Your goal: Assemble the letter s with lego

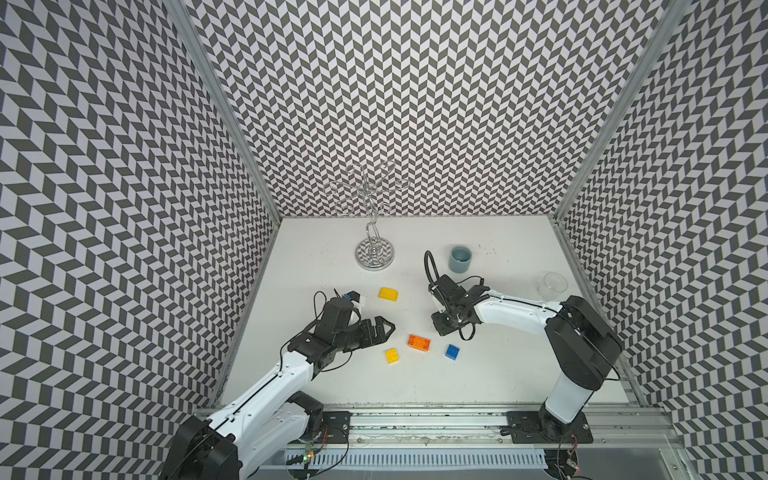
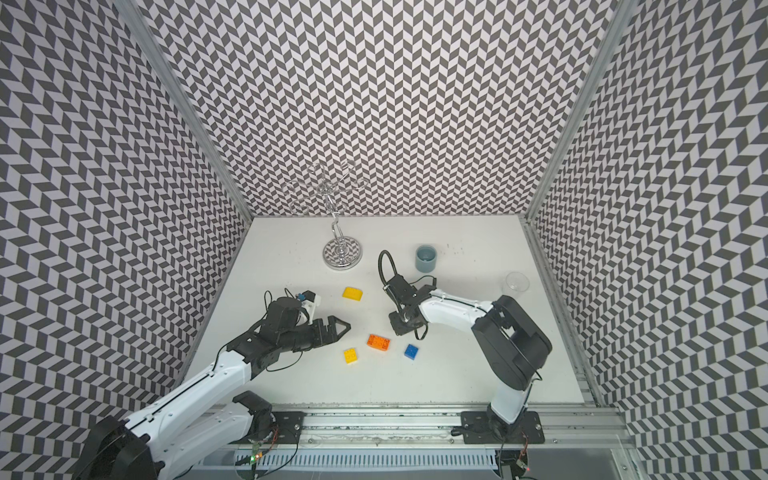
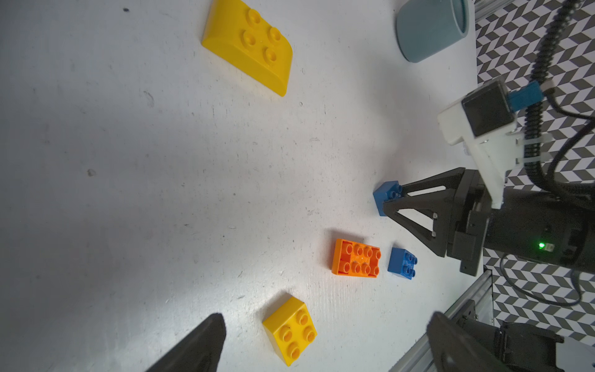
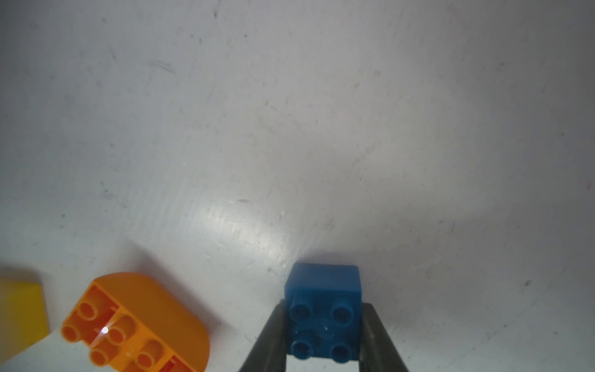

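Note:
My right gripper is shut on a small blue brick, its studs facing the camera; the left wrist view shows this held brick [image 3: 386,197] at the fingertips. An orange brick [image 3: 356,258] with several studs lies on the table below it. Just right of the orange one is a second blue brick [image 3: 403,263]. A small yellow brick [image 3: 290,328] lies studs up, and a larger yellow brick [image 3: 251,43] with sloped ends sits farther back. My left gripper [image 1: 389,329] hangs above the table, open and empty, its fingers [image 3: 192,347] wide apart.
Toward the back stand a grey-blue cup [image 1: 460,258] and a chrome stand [image 1: 374,253]. A clear glass dish [image 1: 553,283] is at the right. Between the larger yellow brick and the orange brick the white table is bare.

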